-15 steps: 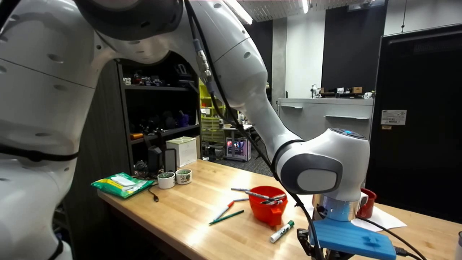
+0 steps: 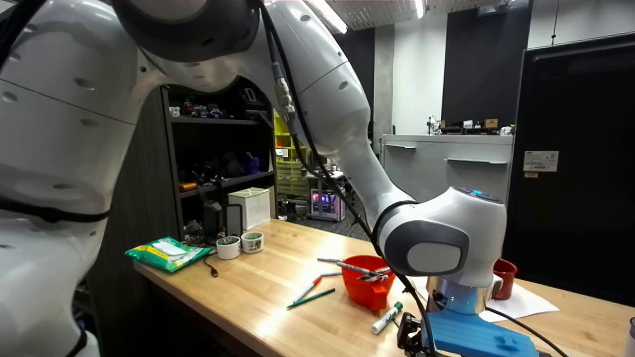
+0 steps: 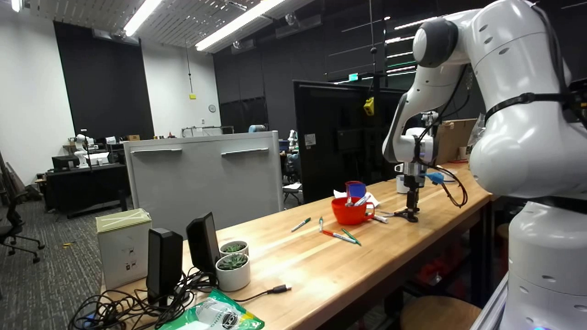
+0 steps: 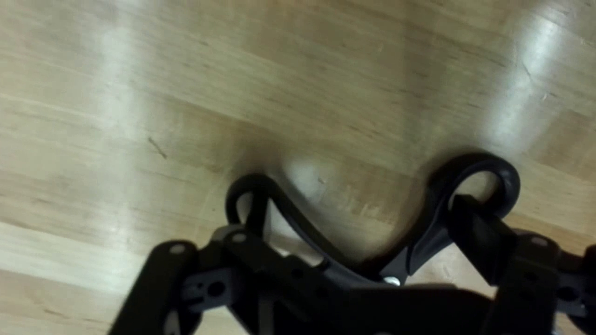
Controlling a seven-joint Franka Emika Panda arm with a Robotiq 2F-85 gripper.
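Note:
Black-handled scissors [image 4: 313, 231] lie on the wooden table in the wrist view, their two handle loops spread in a V. My gripper is low over them with its fingers [image 4: 483, 245] well apart. One fingertip overlaps the right loop and the other is by the left loop; whether they touch the handles I cannot tell. The gripper body hides most of the blades. In exterior view 2, my gripper [image 3: 410, 213] points down at the table, right of the red bowl.
A red bowl [image 2: 364, 290] holding pens stands close by, with a green-capped marker [image 2: 387, 318] beside it. Several pens [image 2: 311, 298] lie around the bowl. Behind the hand are a red mug [image 2: 504, 279] and white paper [image 2: 530, 302]. The left tabletop is largely bare.
My arm has come down a little, and the hand has shifted slightly left in exterior view 1. The bowl and the pens have stayed put.

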